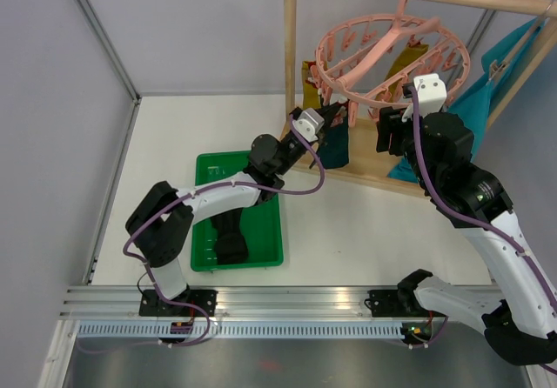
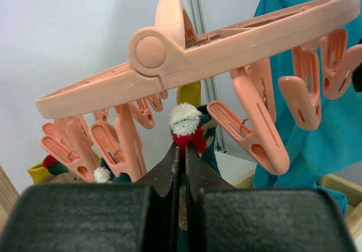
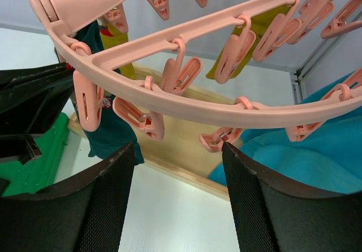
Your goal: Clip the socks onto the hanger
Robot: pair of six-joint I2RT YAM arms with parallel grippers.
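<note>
The pink round hanger (image 1: 352,79) hangs from a wooden bar, its clips pointing down around the rim. My left gripper is shut on the top of a sock (image 2: 185,119) with white fluff and red, just below the rim between clips. A dark teal sock body (image 3: 110,136) hangs below that gripper. Whether a clip grips this sock, I cannot tell. My right gripper stands open below the near rim; a pink clip (image 3: 141,119) lies ahead, between its fingers' lines. Yellow socks (image 3: 249,37) hang on the far side.
A green basket (image 1: 200,262) with a black item (image 1: 231,244) inside stands on the white table, left. Bright teal cloth (image 1: 474,110) hangs at the right of the wooden frame (image 1: 290,57). The front middle of the table is clear.
</note>
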